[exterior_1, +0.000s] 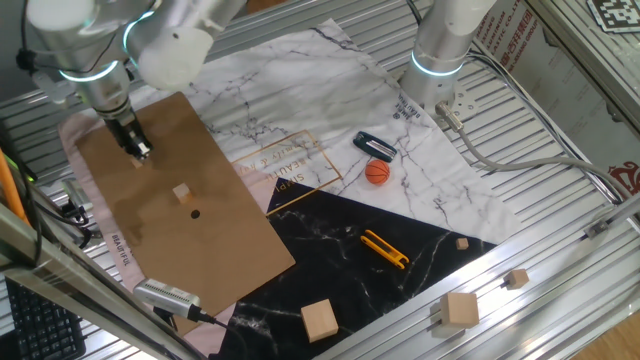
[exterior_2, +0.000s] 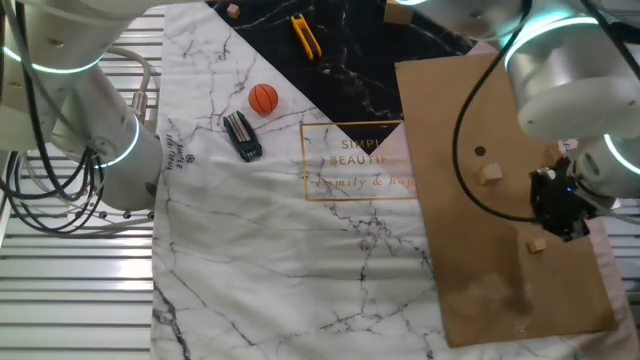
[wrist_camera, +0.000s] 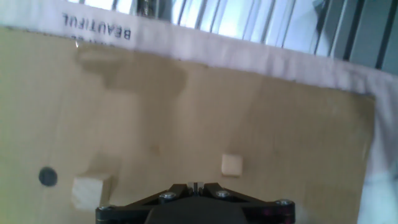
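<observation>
My gripper is shut, its fingertips together and nothing showing between them. It hangs over the brown cardboard sheet (wrist_camera: 280, 124). A small wooden cube (wrist_camera: 232, 165) lies on the cardboard, just ahead and to the right of the fingertips in the wrist view. In exterior view 1 the gripper (exterior_1: 144, 152) partly covers that small cube (exterior_1: 137, 163); exterior view 2 shows the cube (exterior_2: 537, 245) close beside the gripper (exterior_2: 572, 232). Left of the fingers in the wrist view is a bigger wooden block (wrist_camera: 91, 190), near a dark round spot (wrist_camera: 48, 176).
On the cloth lie an orange ball (exterior_1: 377, 172), a dark green stapler-like object (exterior_1: 375, 146) and a yellow cutter (exterior_1: 385, 249). More wooden blocks, among them a large one (exterior_1: 319, 320), sit toward the front. The base of my own arm (exterior_1: 436, 70) stands at the back right.
</observation>
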